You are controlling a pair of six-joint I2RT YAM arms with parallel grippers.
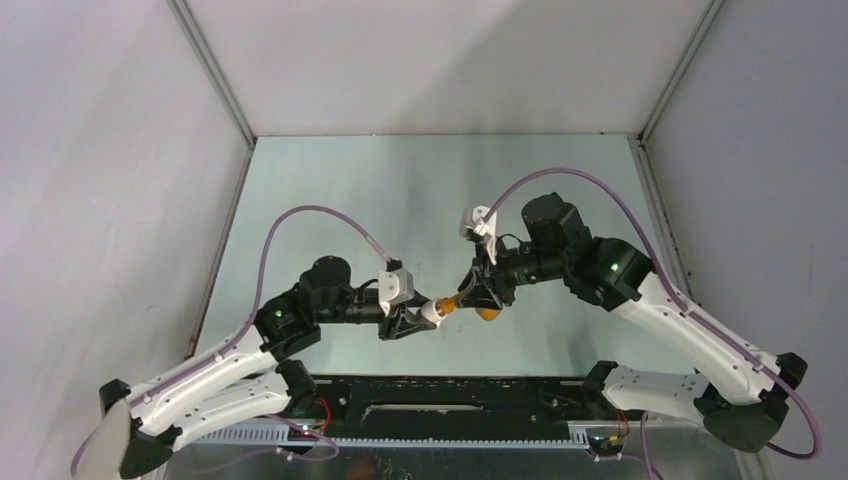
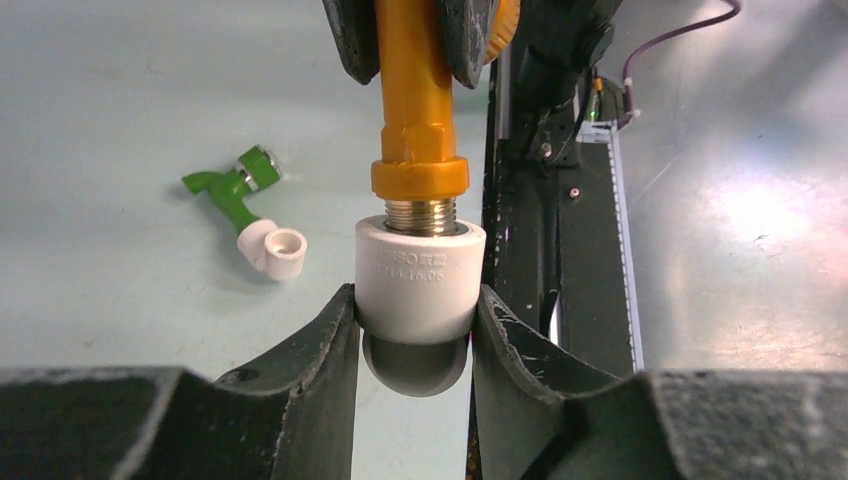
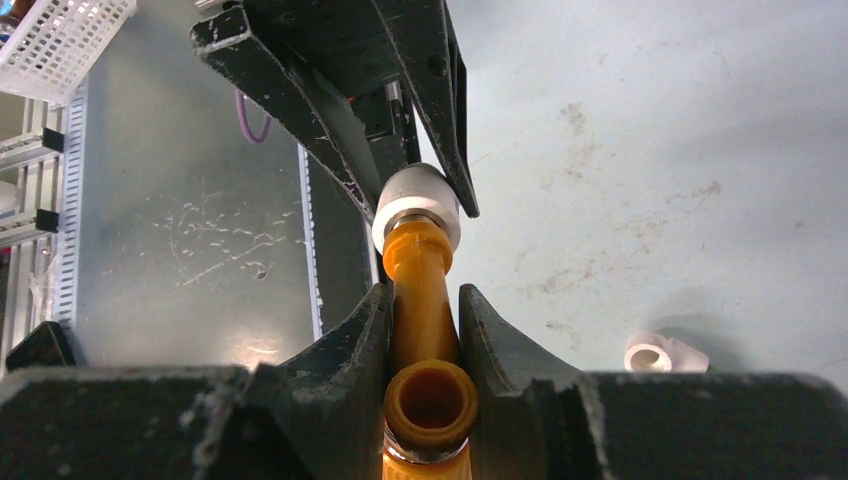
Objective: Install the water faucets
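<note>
My left gripper is shut on a white plastic fitting (image 2: 418, 265), which is joined end to end with an orange faucet (image 2: 417, 115); brass thread shows between them. My right gripper is shut on the orange faucet's body, whose open end faces up at the bottom of the right wrist view. Both grippers meet over the middle front of the board, as the top view shows. On the board lies a green faucet piece (image 2: 230, 200) with a white fitting (image 2: 270, 250) on it.
The pale board (image 1: 350, 180) is clear at the back and left. Its dark front rail (image 1: 440, 400) runs below the arms. In the right wrist view a white basket (image 3: 50, 40) appears at the upper left, beyond the metal floor.
</note>
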